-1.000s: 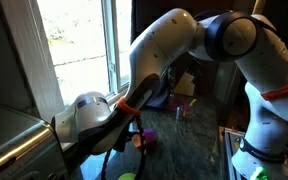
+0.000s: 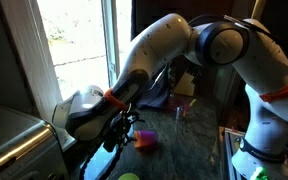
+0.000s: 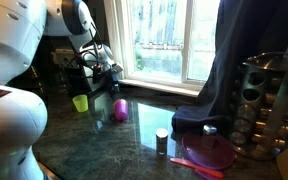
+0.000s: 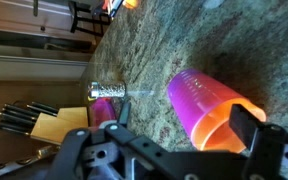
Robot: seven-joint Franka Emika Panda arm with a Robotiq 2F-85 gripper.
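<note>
A pink cup (image 4: 199, 100) with an orange inside lies on its side on the dark countertop, its mouth turned toward my gripper in the wrist view. My fingers stand open, with one dark finger (image 4: 246, 127) close by the cup's rim. Whether that finger touches the rim I cannot tell. From the first exterior view, the gripper (image 2: 124, 124) is low over the counter, just left of the pink cup (image 2: 145, 139). A yellow-green cup (image 3: 80, 103) stands left of the pink cup (image 3: 121, 110) in the second exterior view.
A cylindrical shaker (image 3: 162, 140), a purple plate (image 3: 206, 152) and a red utensil (image 3: 196, 168) lie farther right. A spice rack (image 3: 248, 105) stands at the far right. The wrist view also shows a knife block (image 4: 56, 124). Bare counter lies in front of the cups.
The gripper end of the arm has shifted slightly to the left, away from the pink cup. More of the cup's orange inside shows now.
</note>
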